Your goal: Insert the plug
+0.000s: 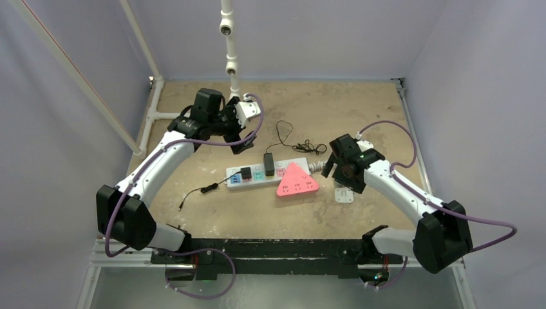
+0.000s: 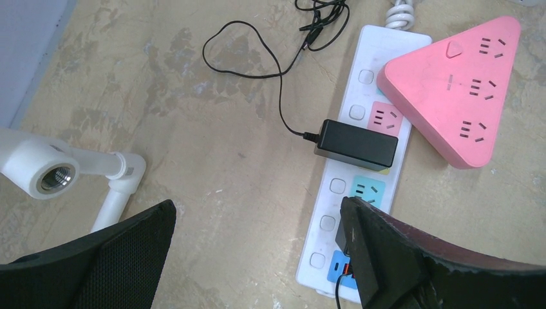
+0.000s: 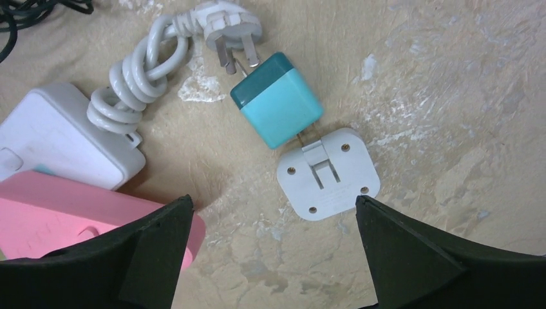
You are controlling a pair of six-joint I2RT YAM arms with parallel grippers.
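Note:
A teal charger plug [image 3: 277, 103] and a flat white plug piece [image 3: 331, 187] lie on the table below my right gripper [image 1: 341, 174], which is open and empty. A white power strip [image 1: 249, 180] carries a black adapter [image 2: 354, 145] and another black plug at its left end. A pink triangular socket strip [image 1: 297, 181] rests beside and partly over it. My left gripper [image 1: 241, 141] hovers open above the left of the strip.
Coiled white cord [image 3: 122, 96] with a plug lies beside the teal charger. A thin black cable [image 1: 290, 129] lies behind the strip. The rear table is mostly clear; a white pole stands near the left arm.

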